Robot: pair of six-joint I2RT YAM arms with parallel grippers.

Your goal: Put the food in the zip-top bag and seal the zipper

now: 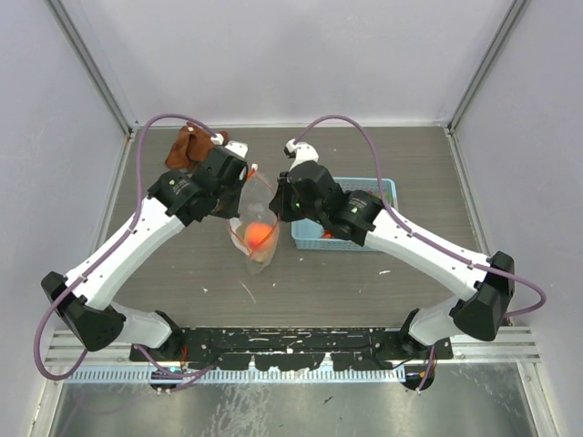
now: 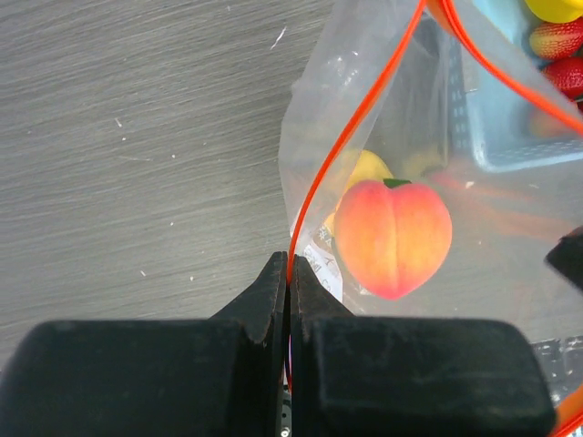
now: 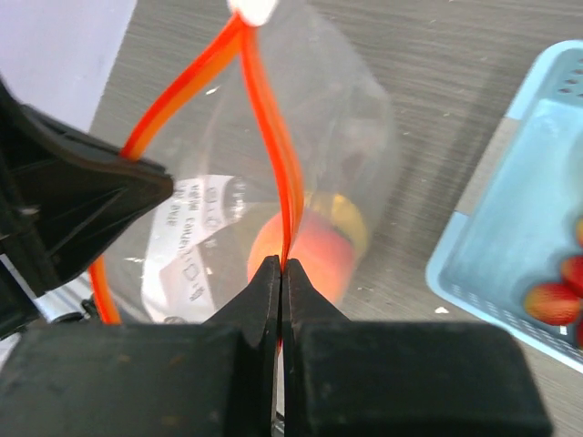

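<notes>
Between my two arms hangs the clear zip bag (image 1: 260, 200), its mouth edged by an orange zipper strip and standing open. Through the film show a peach (image 2: 393, 238) and a yellow piece of food (image 3: 344, 218) behind it, low in the bag. My left gripper is shut on one side of the orange rim, which runs between its fingertips. The opposite side of the rim is pinched in my right gripper, also shut. The yellow food is partly hidden by the peach.
A light blue basket (image 3: 455, 264) with red fruit (image 3: 552, 303) stands to the right, partly under my right arm. A brown cloth (image 1: 185, 148) lies at the back left. The front of the table is clear.
</notes>
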